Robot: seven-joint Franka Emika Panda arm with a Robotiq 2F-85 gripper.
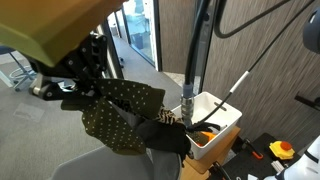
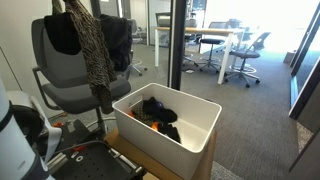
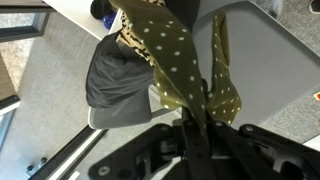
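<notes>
A dark olive cloth with pale dots (image 1: 125,118) hangs from my gripper (image 1: 92,80), high over the grey chair (image 1: 100,165). From above, in the wrist view, the dotted cloth (image 3: 180,55) runs into my gripper, which is shut on it. A leopard-patterned part (image 3: 135,42) shows at its far end, beside a black cloth (image 3: 115,75) on the chair. In exterior view 2 the patterned fabric (image 2: 92,45) hangs at the left; the gripper itself is hard to make out there.
A white bin (image 2: 195,143) holding dark and orange items (image 2: 157,112) stands on a wooden surface near the chair (image 2: 65,92). A dark post (image 2: 177,45) rises behind the bin. Open floor (image 2: 255,120) lies to the bin's right.
</notes>
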